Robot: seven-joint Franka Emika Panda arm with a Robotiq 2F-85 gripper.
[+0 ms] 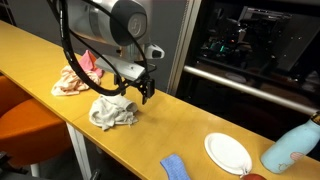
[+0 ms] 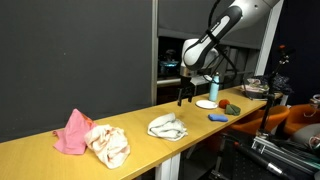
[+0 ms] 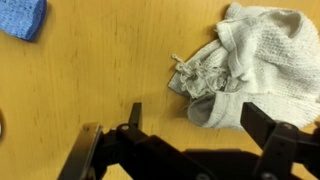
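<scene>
A crumpled off-white cloth (image 1: 112, 111) lies on the wooden table near its front edge. In the wrist view this cloth (image 3: 268, 55) fills the upper right, its frayed corner pointing left. My gripper hangs above the table with its fingers wide apart and nothing between them. The right finger overlaps the cloth's lower part in that view, while bare wood shows below the left one. From the second exterior view, the gripper (image 2: 186, 99) appears over the table beyond the cloth (image 2: 167, 126), towards the plate.
A blue cloth (image 1: 175, 167), a white plate (image 1: 228, 153), a red object (image 1: 252, 177) and a light-blue bottle (image 1: 290, 147) occupy the other end. Pink cloth (image 2: 74, 132) and peach cloth (image 2: 108, 146) lie further along. Bare table separates the off-white and blue cloths.
</scene>
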